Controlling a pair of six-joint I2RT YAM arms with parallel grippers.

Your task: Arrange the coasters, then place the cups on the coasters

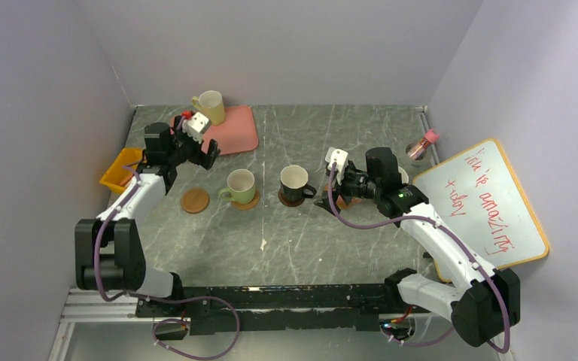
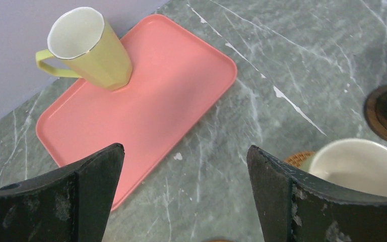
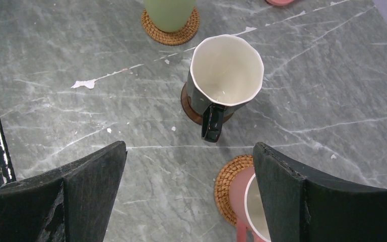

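A pale yellow cup [image 1: 212, 108] stands upright at the back edge of the pink tray [image 2: 146, 101], its handle to the left. Over the tray's front part my left gripper hangs open, nothing between its fingers and apart from the cup. An empty round coaster [image 1: 194, 200] lies at the left. Beside it the green cup [image 1: 240, 183] sits on a woven coaster [image 1: 250, 203]. A black cup [image 3: 201, 98] rests on a dark coaster [image 3: 190, 112]. My right gripper is open above a pink cup [image 3: 240, 194] on a woven coaster [image 3: 222, 186].
An orange bin [image 1: 113, 179] stands at the left edge, partly behind the left arm. At the right are a pink-topped bottle [image 1: 425, 143] and a leaning whiteboard [image 1: 489, 203]. The table's front middle and back right are clear.
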